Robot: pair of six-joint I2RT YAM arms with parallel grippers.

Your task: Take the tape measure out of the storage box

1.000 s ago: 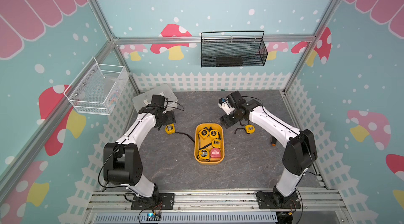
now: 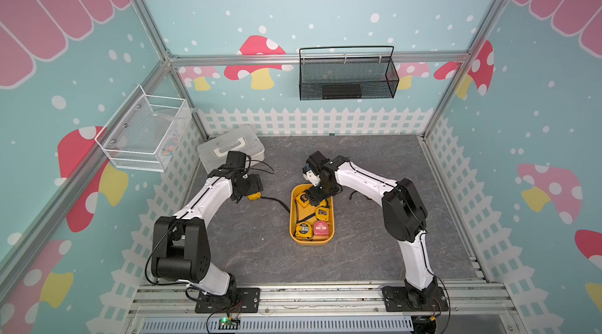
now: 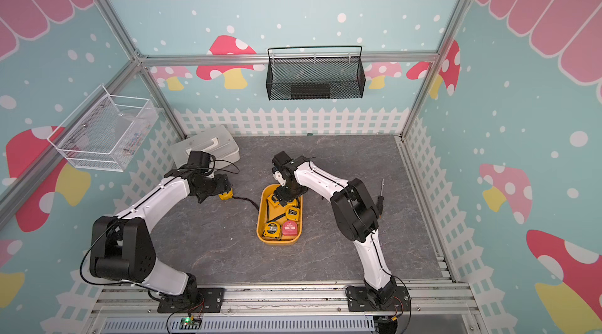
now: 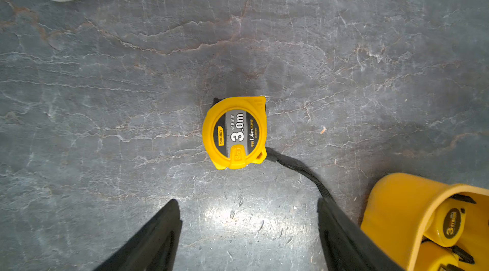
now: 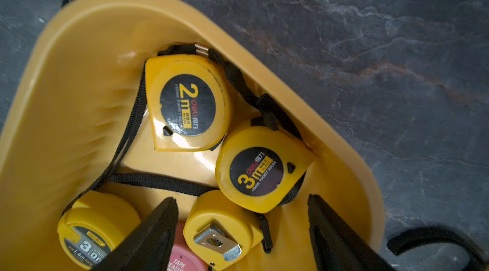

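Observation:
The yellow storage box (image 2: 293, 224) holds several tape measures. In the right wrist view a 2m tape measure (image 5: 188, 103) lies in the box corner, touching a 3m tape measure (image 5: 262, 169). Below them sit a yellow one with a metal clip (image 5: 219, 235), a 3.0m one (image 5: 96, 225) and a pink one (image 5: 183, 258), partly hidden by a finger. Above the box's far end is my right gripper, open, its fingers apart over the contents. My left gripper hangs open near another 3.0m tape measure (image 4: 235, 132), which lies on the table outside the box.
A grey lidded case (image 2: 232, 145) stands behind the left arm. The right arm covers part of the table right of the box, where a black strap (image 5: 433, 235) shows. A screwdriver (image 3: 380, 199) lies farther right. The table in front of the box is clear.
My right gripper has swung left from beside the box to over its far end, and its arm now covers the tape measure on the right. The left gripper has come slightly forward.

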